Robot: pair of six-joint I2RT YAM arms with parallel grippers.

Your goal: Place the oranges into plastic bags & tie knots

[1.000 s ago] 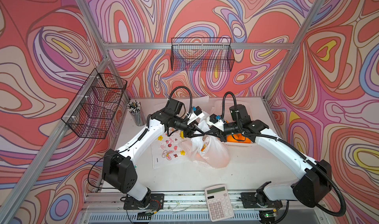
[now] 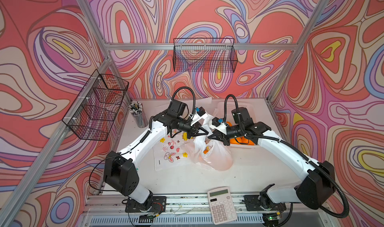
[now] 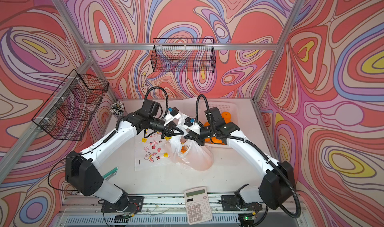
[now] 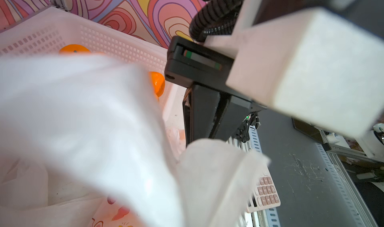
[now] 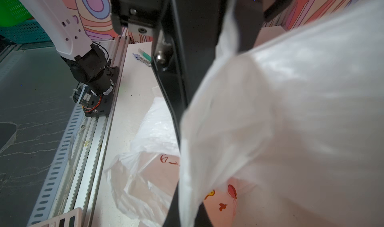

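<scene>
A white translucent plastic bag (image 2: 218,157) stands mid-table, an orange (image 2: 206,149) showing through its opening. Both grippers meet at its gathered upper part. From the left, my left gripper (image 2: 206,133) reaches against the bag, shut; bag film covers its fingers in the left wrist view. On the other side is my right gripper (image 2: 210,137), shut on a fold of the bag (image 5: 224,135) that runs down between its fingertips. More oranges (image 3: 226,115) lie in a pink basket.
The perforated basket (image 2: 250,110) stands behind my right arm. Under the bag's left side lies a patterned sheet (image 2: 160,163). A pen cup (image 2: 138,117) is at the back left, a calculator (image 2: 222,205) at the front edge. Front table is clear on the right side, but a few green pens lie on the left.
My left gripper's fingertips have shifted slightly from where they crossed toward the right gripper, and more white film shows between the two. My right gripper has dipped a little. The bag's base stays put.
</scene>
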